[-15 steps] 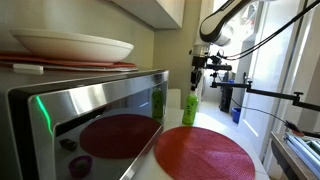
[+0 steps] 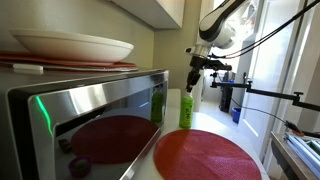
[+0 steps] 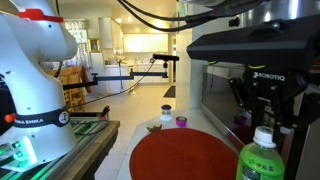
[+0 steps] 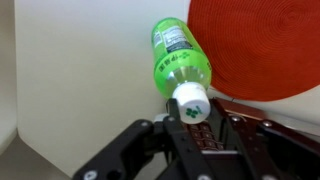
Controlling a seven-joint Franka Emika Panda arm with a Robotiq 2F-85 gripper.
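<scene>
A green bottle point(image 2: 186, 112) with a white cap point(image 4: 191, 102) is upright beyond the far edge of the round red mat point(image 2: 205, 157). Over it, my gripper point(image 2: 190, 87) points down and is shut on the bottle at its cap. From the wrist, the cap lies right at the fingertips, with the green body point(image 4: 178, 52) stretching away beside the mat. The other exterior view has the bottle point(image 3: 261, 163) close up at lower right, under the dark gripper body. Whether its base touches the counter cannot be told.
A metal-framed appliance point(image 2: 100, 96) runs along the left; its dark front mirrors the mat and bottle. On top sits a white bowl point(image 2: 72, 46). Small jars point(image 3: 181, 121) stand beyond the mat. White counter point(image 4: 80, 70) is clear beside the bottle.
Over the last second the gripper and the bottle have shifted slightly left together in the exterior view. The mat has shifted slightly toward the front, and the appliance stays where it was.
</scene>
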